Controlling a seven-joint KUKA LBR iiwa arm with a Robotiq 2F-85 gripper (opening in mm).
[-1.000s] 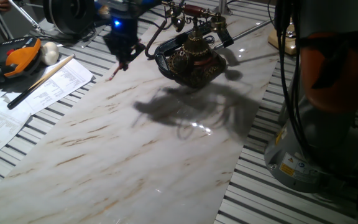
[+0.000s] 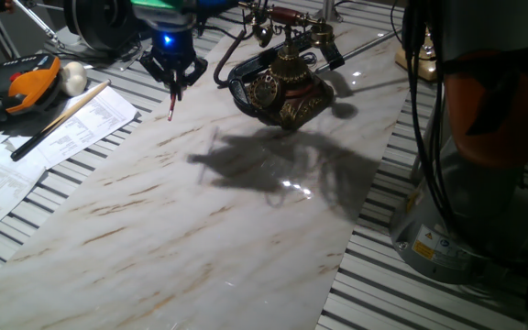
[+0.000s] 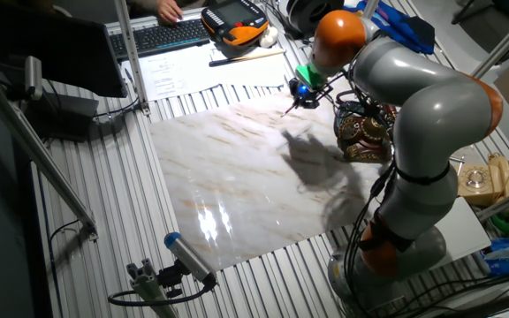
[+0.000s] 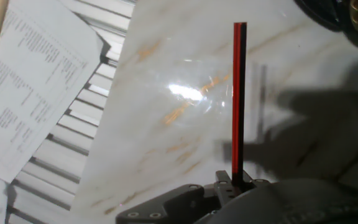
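A thin red and black striped pencil-like stick (image 4: 239, 99) points away from my gripper, which is shut on its near end in the wrist view. Seen in exterior view 1, my gripper (image 2: 175, 87) hangs above the marble-patterned board, the stick (image 2: 171, 108) slanting down from its fingers. Exterior view 2 has the same gripper (image 3: 302, 99) over the far part of the board (image 3: 228, 150). The stick's tip looks clear of the surface, and its shadow falls on the board.
An ornate old-style telephone (image 2: 287, 87) stands close beside the gripper. Printed sheets (image 2: 71, 137) with a wooden stick (image 2: 60, 120) lie left, near an orange and black device (image 2: 15, 87). The board's middle and front are bare.
The gripper has turned and shifted slightly in exterior view 1. The stick went from slanting strongly left to hanging more nearly upright. The telephone and papers stay where they were.
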